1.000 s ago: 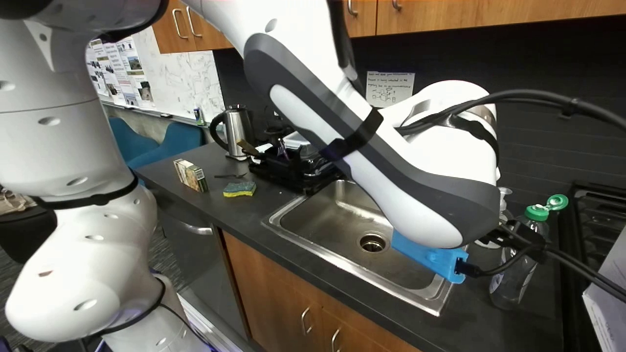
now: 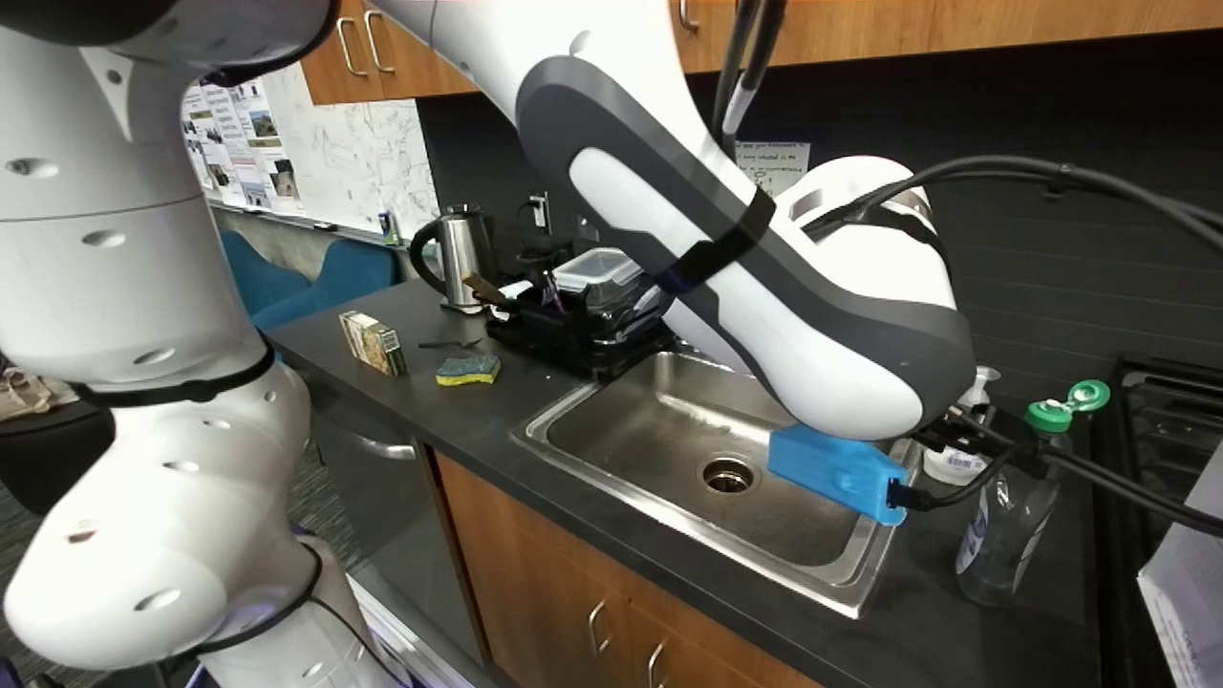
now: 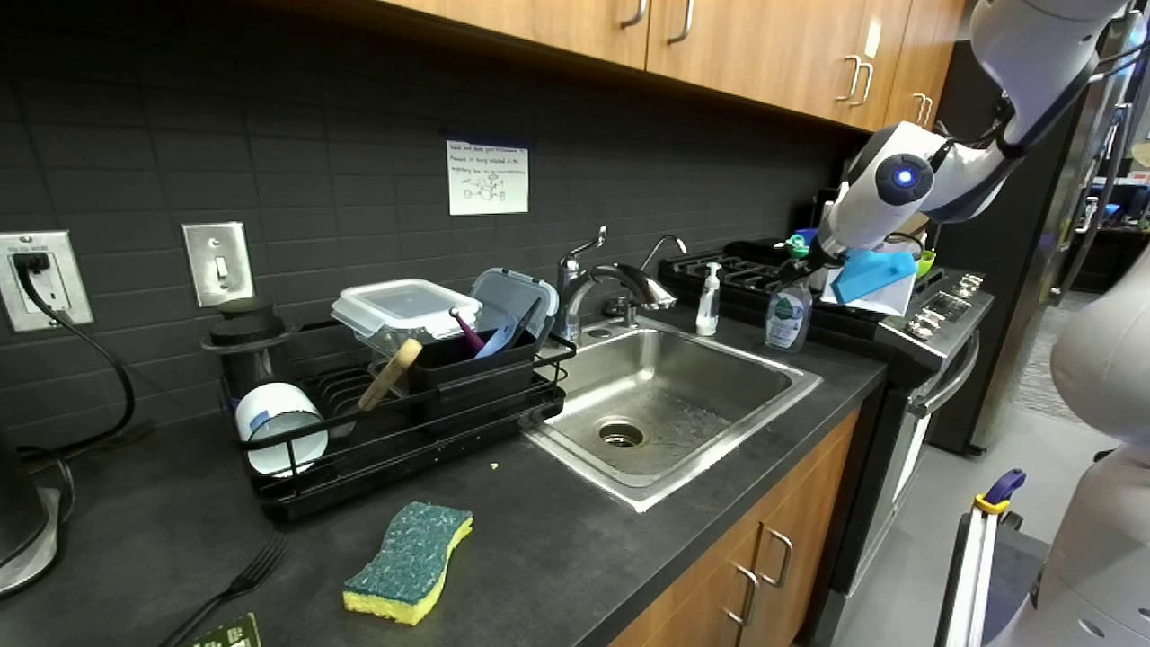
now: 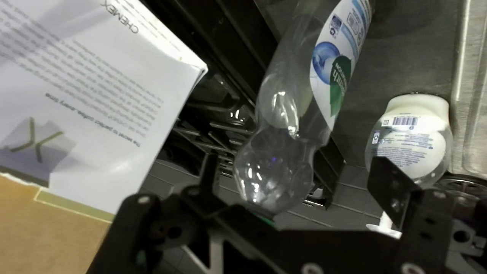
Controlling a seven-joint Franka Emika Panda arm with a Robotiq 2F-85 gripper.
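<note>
A clear bottle with a label (image 4: 338, 68) and a green flip cap (image 2: 1049, 415) stands on the counter right of the sink. My gripper is open, with its dark fingers (image 4: 391, 189) spread to either side of the bottle's upper part in the wrist view. Whether the bottle's neck lies inside the fingers or beyond them I cannot tell; the gripper body hides the cap there. In exterior view 2, the black gripper end is beside the bottle's top (image 3: 792, 291), left of the blue bracket (image 3: 871, 275).
A white soap pump bottle (image 4: 411, 137) stands close by, near the right finger. The sink (image 3: 744, 431) is empty. A white printed box (image 4: 86, 91) and the stove (image 3: 744, 270) border the bottle. The sponge (image 3: 415, 561), dish rack (image 3: 313, 485) and fork (image 3: 232, 588) lie farther off.
The forearm and blue bracket have shifted upward a little in exterior view 1, and the black gripper end has moved slightly up and left. The bottle looks unmoved.
</note>
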